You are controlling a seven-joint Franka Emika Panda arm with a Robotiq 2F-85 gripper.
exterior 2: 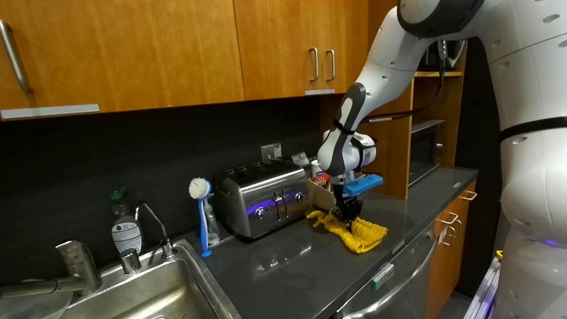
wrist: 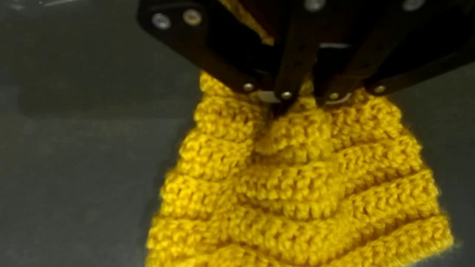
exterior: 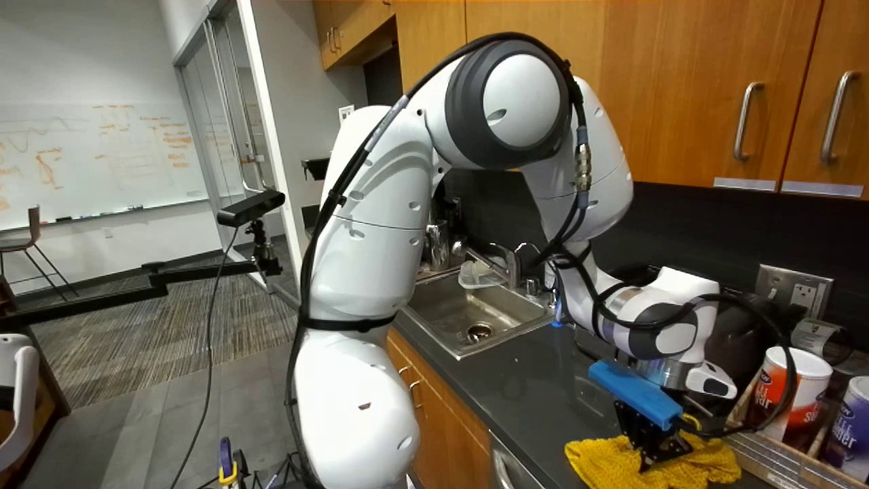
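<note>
A mustard-yellow knitted cloth (wrist: 285,191) lies bunched on the dark counter, narrow where my black gripper pinches it and fanning out below in the wrist view. My gripper (exterior 2: 351,220) points down at the counter, shut on a fold of this cloth (exterior 2: 364,236). Part of the fabric trails out behind the fingers toward the toaster. In the first exterior view, the cloth (exterior: 599,464) spreads to both sides of the gripper (exterior: 648,464), beneath the blue bracket on the wrist.
A steel toaster (exterior 2: 271,199) stands against the back wall, close to the cloth. A blue-handled brush (exterior 2: 203,223) is beside the sink (exterior: 472,314). Sugar canisters (exterior: 794,395) sit in a box at the right. Counter (exterior: 521,391) between sink and cloth is clear.
</note>
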